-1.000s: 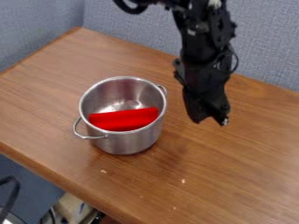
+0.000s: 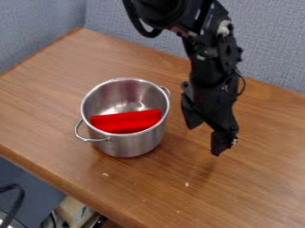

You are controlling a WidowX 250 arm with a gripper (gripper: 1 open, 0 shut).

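A steel pot (image 2: 125, 142) with two side handles stands on the wooden table, holding a long red object (image 2: 127, 121). Just right of the pot, the black arm's gripper (image 2: 206, 135) points down over bare table, its two fingers apart with nothing visible between them.
Bare table (image 2: 251, 187) stretches right of and in front of the pot, and also behind it at the upper left. Grey walls bound the back. Cables and a dark area lie beyond the table's edge at bottom left.
Over the last second the gripper has come lower and nearer the front of the table, beside the pot. The pot and red object look unchanged.
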